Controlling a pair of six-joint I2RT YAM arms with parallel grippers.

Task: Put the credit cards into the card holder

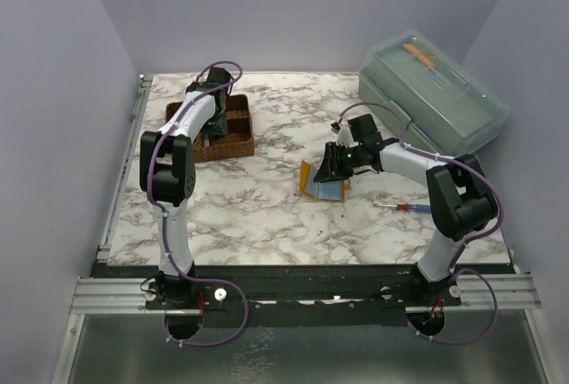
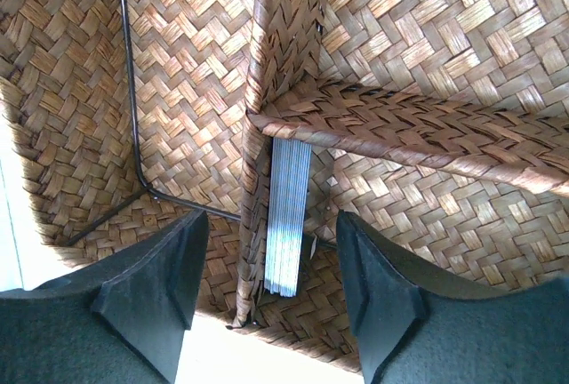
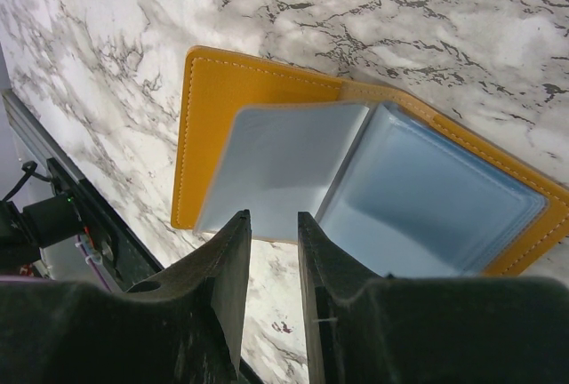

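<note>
A thin stack of light-blue cards (image 2: 287, 215) stands on edge in a compartment of the woven basket (image 2: 255, 215), close along a divider. My left gripper (image 1: 216, 124) is over the basket; in the left wrist view its fingers (image 2: 378, 300) stand apart, one to each side of the stack and the divider. The orange card holder (image 3: 253, 77) lies spread on the table with clear sleeves (image 3: 436, 197). Just over its lower edge, my right gripper is part open with a narrow gap, and nothing shows held between its fingers.
The brown basket (image 1: 233, 151) is at the back left. A greenish lidded box (image 1: 436, 91) fills the back right, and a blue-and-red screwdriver (image 1: 411, 207) lies right of the holder. Bare marble-patterned table (image 1: 258, 224) lies between basket and holder.
</note>
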